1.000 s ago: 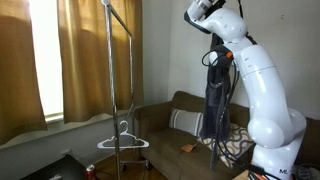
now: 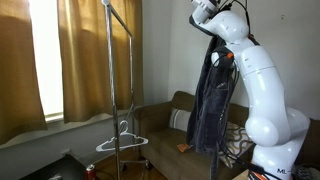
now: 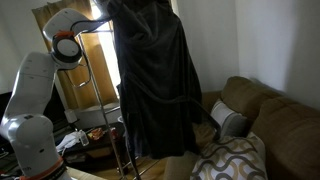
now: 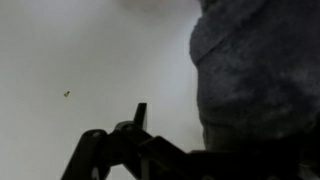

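A dark grey garment [image 2: 212, 100] hangs high in front of the sofa, long and spread out. It fills the middle of exterior view 2 as a broad dark sheet [image 3: 155, 80], and its top is cut off there. In the wrist view my gripper stands open, with one dark finger [image 4: 140, 117] showing against the wall. The cloth [image 4: 250, 75] lies close over the right side and hides the other finger. What bears the garment's top does not show. A white hanger [image 2: 123, 138] hangs low by the metal rack.
The metal garment rack [image 2: 112, 75] stands left of the garment in exterior view 1, before curtained windows. A brown sofa [image 2: 165, 125] with patterned cushions [image 3: 230, 160] is behind the garment. The rack stands close to the sofa's left end in exterior view 1.
In exterior view 1 the garment has spread wider and its hanging part has shifted left and lower. The arm has moved only slightly. The rack and hanger look unchanged.
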